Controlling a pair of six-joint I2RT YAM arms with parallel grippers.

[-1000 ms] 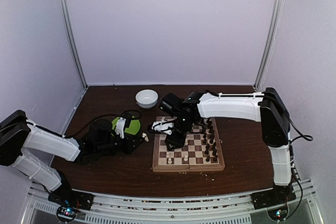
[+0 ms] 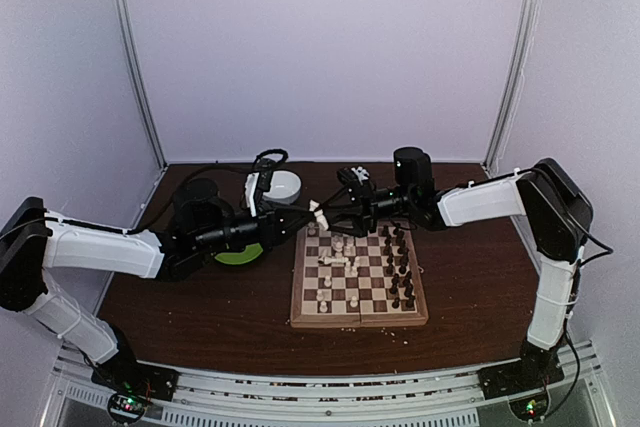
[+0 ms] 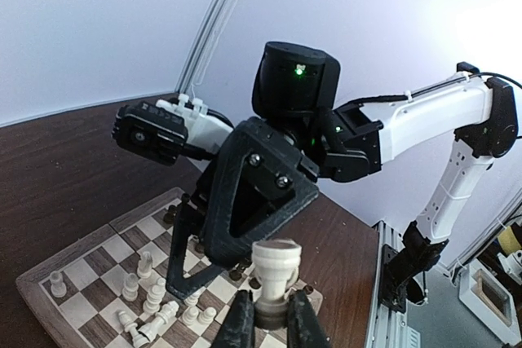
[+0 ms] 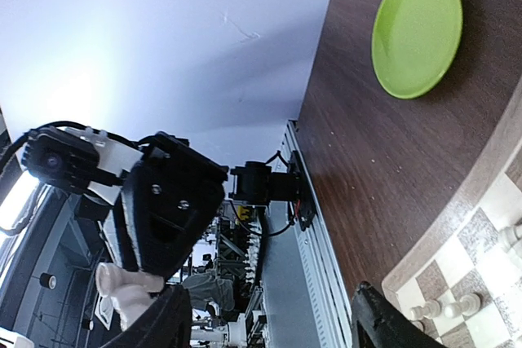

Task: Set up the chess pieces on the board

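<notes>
My left gripper is shut on a white chess piece (image 3: 276, 265), held up above the board's left part. In the top view the same white piece (image 2: 318, 215) is between the two arms. My right gripper stands open, facing it; in the right wrist view the piece lies by one finger, not between both. The wooden chessboard (image 2: 325, 320) carries several white pieces around its left and middle, among them a larger one lying on its side (image 3: 151, 323). Dark pieces (image 2: 393, 287) stand along its right side. Both arms hide the board's far left corner.
A green plate (image 2: 238, 256) is left of the board, partly under the left arm. Behind it stands a white bowl (image 2: 284, 187). The table's right side (image 2: 470, 277) is bare. Both grippers are very close together.
The right arm has risen off the board and is now by the held piece. My left gripper carried the white piece right and up.
</notes>
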